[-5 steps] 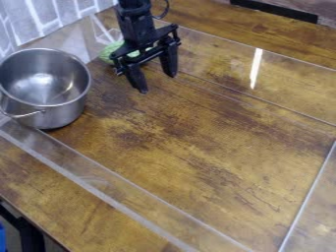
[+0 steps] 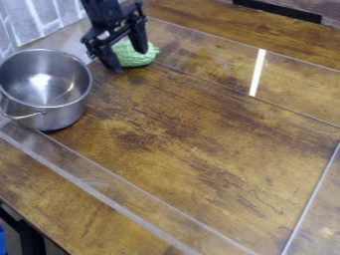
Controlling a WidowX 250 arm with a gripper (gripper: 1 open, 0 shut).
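The black gripper (image 2: 114, 40) is at the top left, over a light green object (image 2: 141, 55) at the back of the wooden table. It partly hides that object; whether its fingers hold anything cannot be made out. A steel pot (image 2: 43, 88) with a handle sits at the left, in front of and left of the gripper.
The wooden table (image 2: 213, 149) is clear across the middle and right. Thin clear or shiny strips run along its left and right sides. A dark edge (image 2: 285, 12) borders the back right.
The gripper has moved left and toward the back, and now covers the left part of the green object, whose right part has come into view. The pot has stayed put.
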